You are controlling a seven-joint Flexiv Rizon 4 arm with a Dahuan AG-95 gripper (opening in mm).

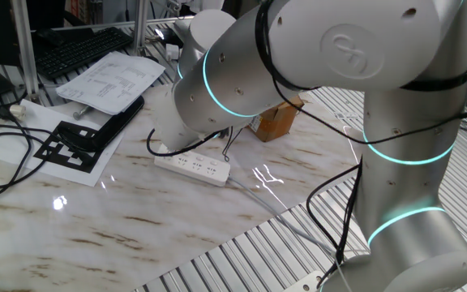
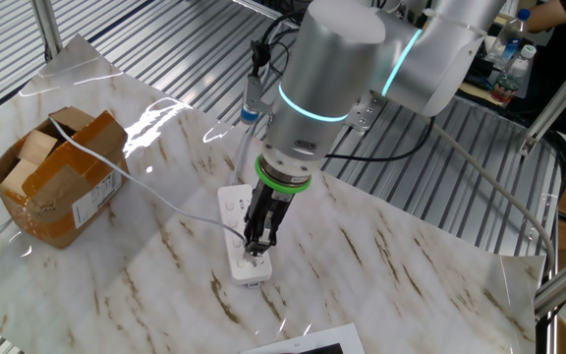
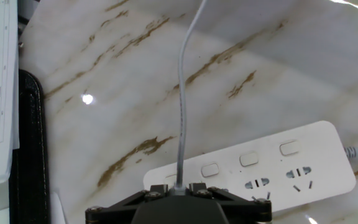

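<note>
A white power strip [image 3: 319,168] with sockets and several switches lies flat on the marble-patterned table. My gripper is over its end away from the strip's own cord, shut on a small plug [image 3: 178,191] whose thin grey cable [image 3: 182,106] runs off between the fingertips. In exterior view 2 the gripper [image 2: 255,248] reaches down, tilted, to the near end of the strip [image 2: 232,236]. The fingers cover most of the plug, so whether its pins sit in the socket cannot be told. Exterior view 1 hides the fingers behind the wrist.
An open cardboard box [image 2: 62,182] stands on the table, with the cable draped over it. Papers [image 1: 110,79], a black tray-like object [image 1: 120,122] and a printed marker sheet [image 1: 71,154] lie at the other side. Bare tabletop surrounds the strip.
</note>
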